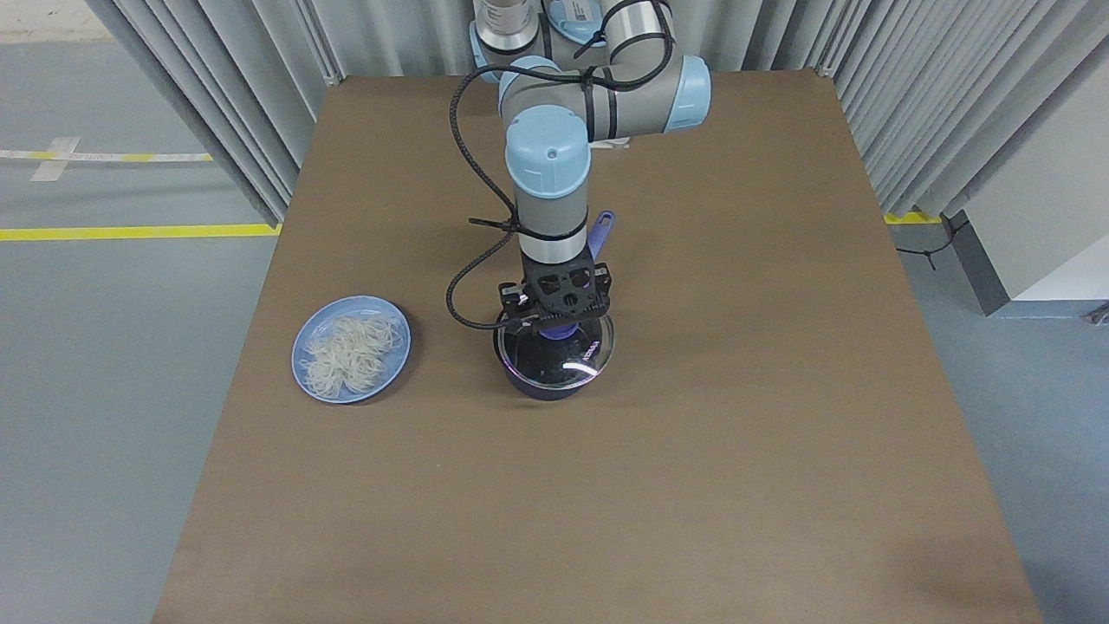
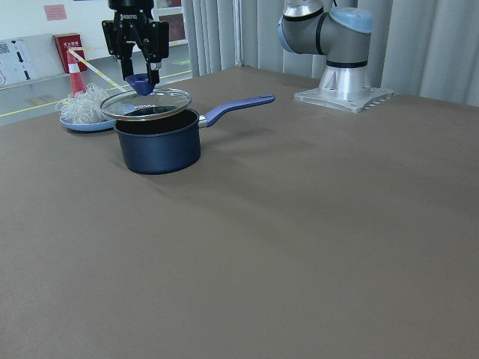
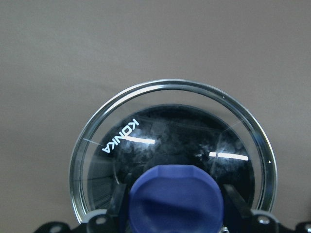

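My gripper (image 2: 141,71) is shut on the blue knob (image 3: 176,199) of the glass lid (image 2: 169,101), holding it just over the dark blue saucepan (image 2: 159,149), slightly apart from its rim in the left view. The saucepan's blue handle (image 1: 600,230) points toward the back. In the wrist view the lid's clear rim circles the dark pan, with the knob filling the space between the fingers. To the left in the front view, a blue plate (image 1: 303,369) holds white noodles (image 1: 348,354).
The brown table (image 1: 749,437) is clear to the right and in front. The arm's base (image 2: 344,91) stands at the back of the table, beyond the pan handle.
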